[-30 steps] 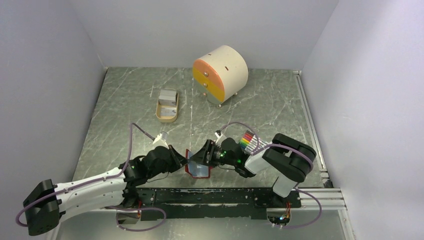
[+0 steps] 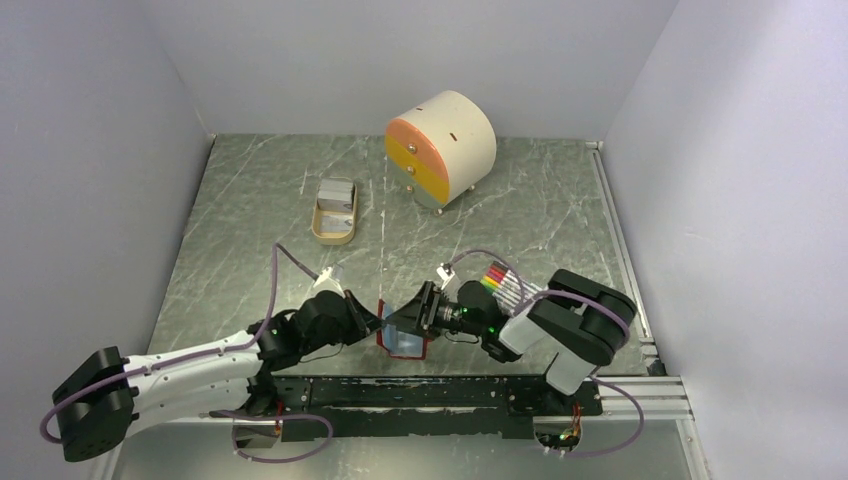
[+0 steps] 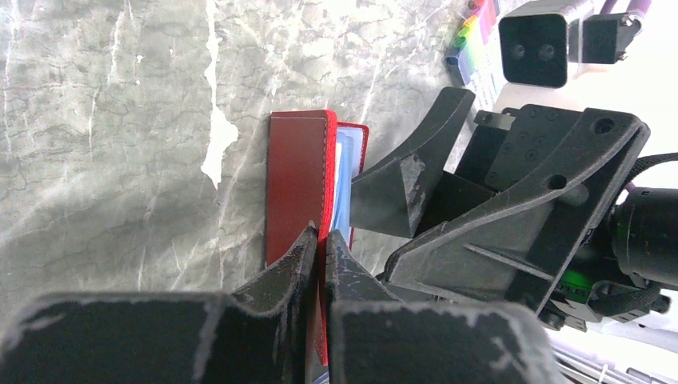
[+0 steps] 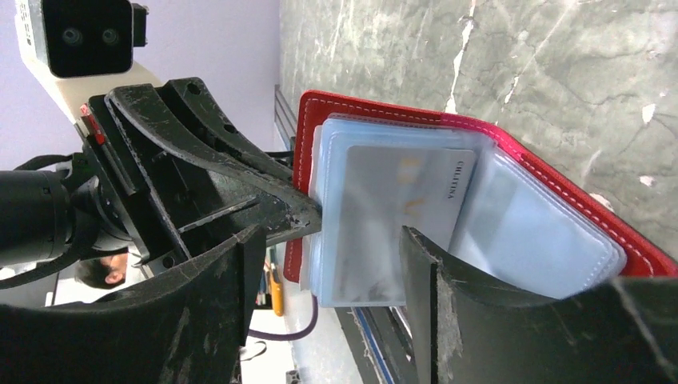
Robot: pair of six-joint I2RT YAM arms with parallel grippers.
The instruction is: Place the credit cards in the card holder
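The card holder [image 2: 408, 345] stands part open near the table's front edge, with a red cover and pale blue clear sleeves. In the left wrist view my left gripper is shut on the red cover's edge. A greyish card [image 4: 396, 216] with small print shows inside a clear sleeve [image 4: 532, 232] section of the holder. My right gripper is part open, its fingers apart in front of that sleeve and card; no card is pinched between them. In the left wrist view, one right fingertip [image 3: 392, 192] is close beside the sleeves.
A tan tray [image 2: 334, 238] with grey items sits at the back left. A round, drum-like cabinet [image 2: 455, 140] stands at the back. Coloured markers [image 2: 505, 287] lie beside the right arm. The table between tray and holder is clear.
Over the last second the holder and my left gripper have shifted slightly right. My right arm moved right.
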